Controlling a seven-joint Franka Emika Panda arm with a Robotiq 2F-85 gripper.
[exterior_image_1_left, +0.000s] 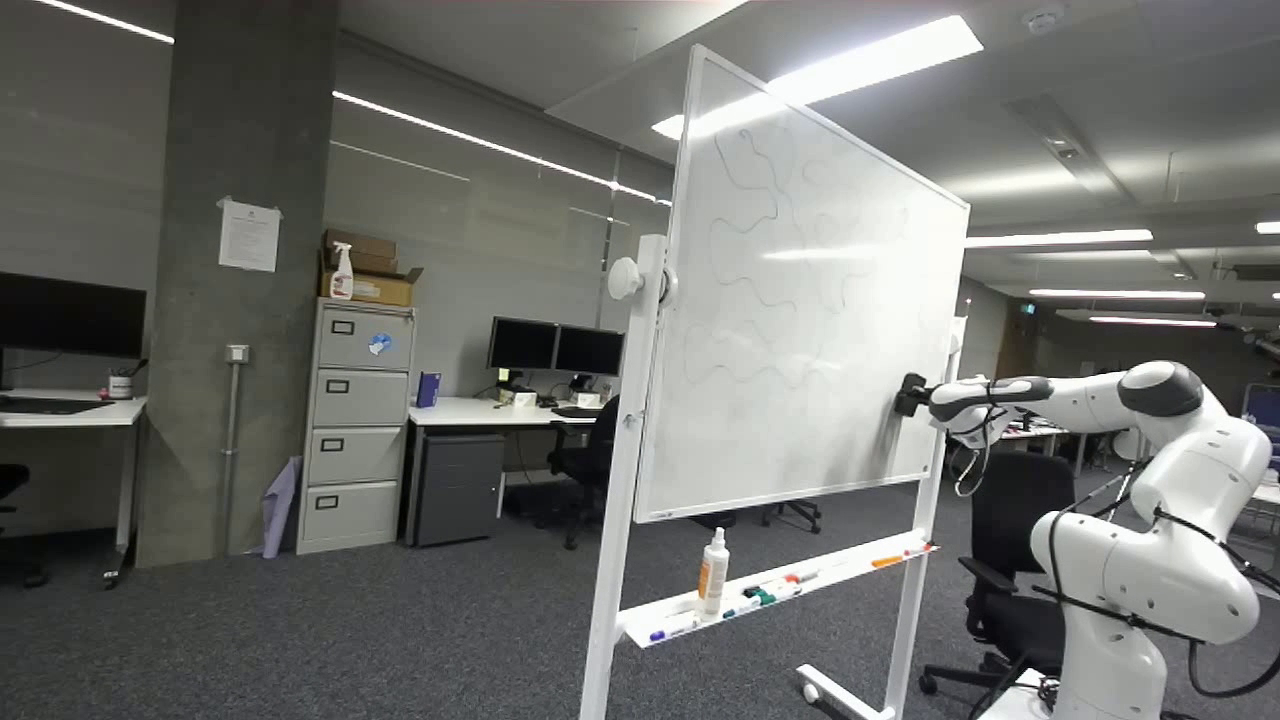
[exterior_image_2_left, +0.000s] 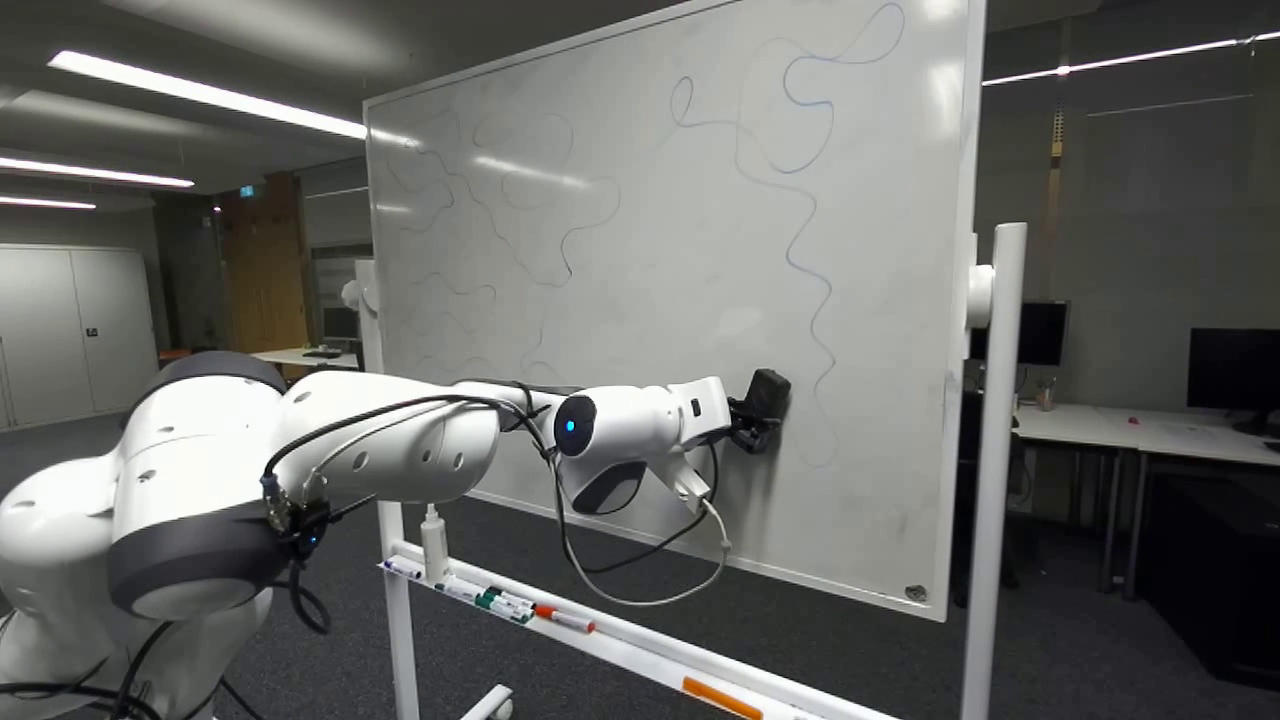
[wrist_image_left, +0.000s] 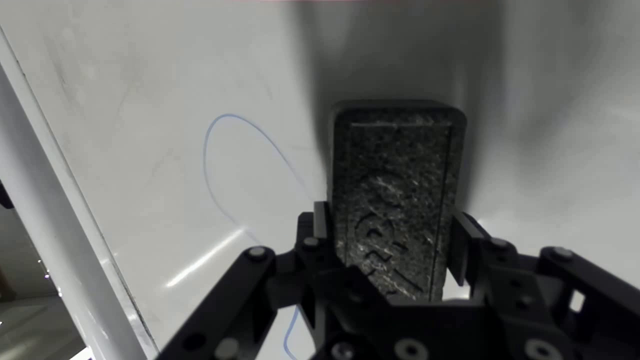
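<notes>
My gripper is shut on a black block-shaped eraser (wrist_image_left: 393, 174), one finger along each long side. In the second exterior view the eraser (exterior_image_2_left: 767, 395) is held up to the lower right part of the whiteboard (exterior_image_2_left: 672, 300); whether its face touches the board cannot be told. Thin blue wavy lines run down the board beside it, and a blue loop (wrist_image_left: 207, 162) lies just left of the eraser in the wrist view. From the first exterior view, the gripper (exterior_image_1_left: 918, 394) is at the board's far end. The eraser's front face is hidden.
Below the board, a tray (exterior_image_1_left: 840, 560) carries a white spray bottle (exterior_image_1_left: 713, 576), several markers and an orange marker (exterior_image_2_left: 722, 697). White posts (exterior_image_2_left: 992, 480) stand at the board's sides. A black office chair (exterior_image_1_left: 1020, 528) is behind the arm.
</notes>
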